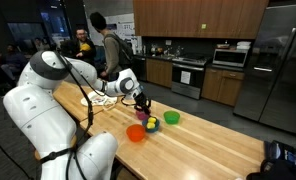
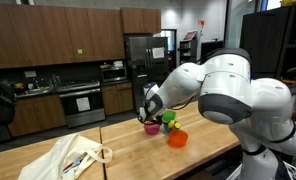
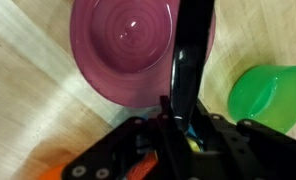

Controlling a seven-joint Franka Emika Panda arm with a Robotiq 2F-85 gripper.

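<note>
My gripper is shut on a long, dark, glossy object (image 3: 192, 45), which reaches over the pink bowl (image 3: 128, 45) in the wrist view. What the dark object is, I cannot tell. The pink bowl looks empty inside. In exterior view 2 the gripper (image 2: 146, 117) hangs low, close to the pink bowl (image 2: 151, 129). Whether the held object touches the bowl is unclear.
A green bowl (image 3: 268, 97) stands right of the pink one in the wrist view. An orange bowl (image 1: 136, 132) and a blue bowl (image 1: 149, 128) holding yellow items are nearby. White cloth (image 2: 63, 158) lies on the table, whose right side (image 1: 213, 145) is clear.
</note>
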